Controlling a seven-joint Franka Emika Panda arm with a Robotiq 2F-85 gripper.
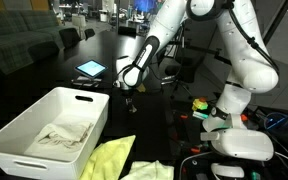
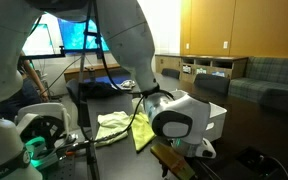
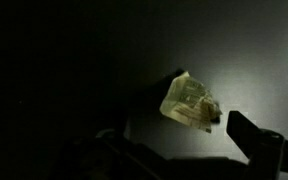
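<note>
A small, pale, crumpled wrapper-like piece (image 3: pixel 191 101) lies on the dark table; in exterior view 1 the same piece (image 1: pixel 133 108) is a tiny light spot. My gripper is open above it, its dark fingers at the lower left and lower right of the wrist view. The piece shows ahead of the gap between them, nearer the right finger (image 3: pixel 256 138), and nothing is held. In exterior view 1 the gripper (image 1: pixel 131 95) hangs close over the table, pointing down. Exterior view 2 shows the arm's white wrist (image 2: pixel 182 120), but I cannot make out the piece there.
Left of the gripper stands a white bin (image 1: pixel 84 97) with a pale cloth (image 1: pixel 64 133) inside. A yellow cloth (image 1: pixel 108 158) lies to the right of the bin. Behind the gripper is a light-blue tablet-like object (image 1: pixel 90 69). Dark table around the small piece is clear.
</note>
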